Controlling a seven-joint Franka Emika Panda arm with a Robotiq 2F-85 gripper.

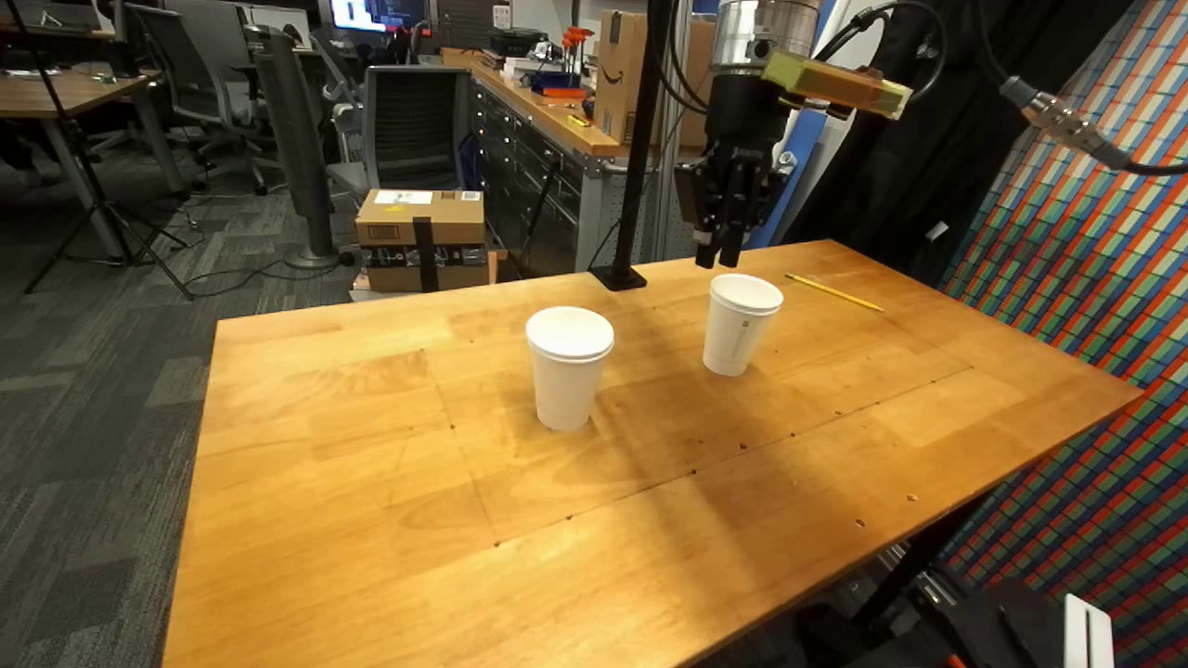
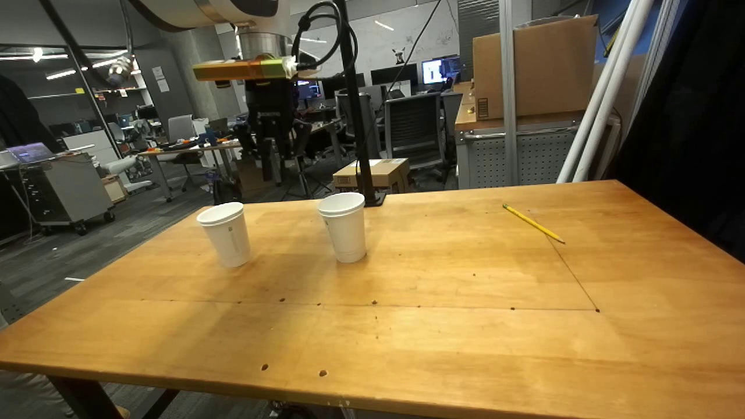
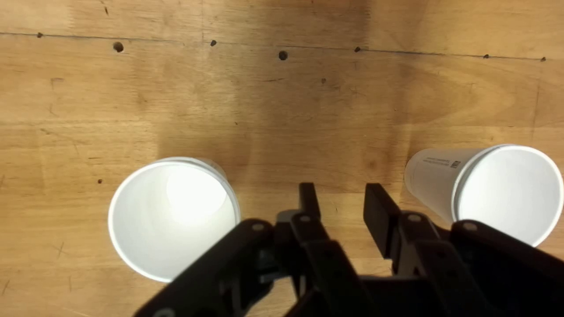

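Observation:
Two white paper cups stand upright and apart on the wooden table. In exterior view 1, one cup is left of centre and the other cup is farther back, to the right. Exterior view 2 has a left cup and a right cup. My gripper hangs above the table, open and pointing down. Looking down in the wrist view, the gripper has bare wood between its fingers. It lies between a left cup and a right cup, whose side carries small print.
A yellow pencil lies on the table toward the back right. At the back edge rises a black post. The front and left of the tabletop are bare.

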